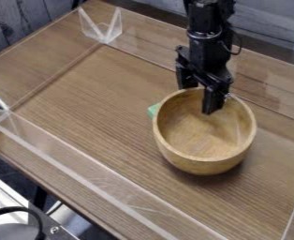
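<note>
My black gripper (201, 80) is above the back rim of a tan wooden bowl (202, 141), its lower parts overlapping the rim in view. Whether it is open or shut, or touches the bowl, I cannot tell. A small green object (154, 111) peeks out behind the bowl's left side, mostly hidden.
The wooden table (75, 103) is mostly clear to the left and at the front right. Clear plastic corner pieces stand at the back left and left edge. Black cables lie off the table at the lower left.
</note>
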